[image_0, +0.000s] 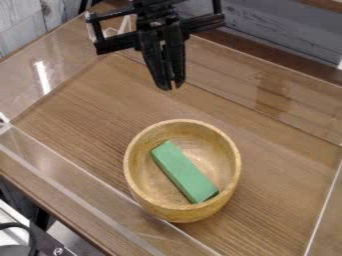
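Note:
A round wooden-coloured bowl (222, 188) stands at the lower middle of the camera view, with a green rectangular block (185, 169) lying inside it. My black gripper (168, 82) is high above and behind the bowl, clear of it, shut with nothing visible between its fingers.
The wooden tabletop (80, 120) is mostly clear around the bowl. A pale raised edge runs along the front left, and a black cable lies at the lower left corner.

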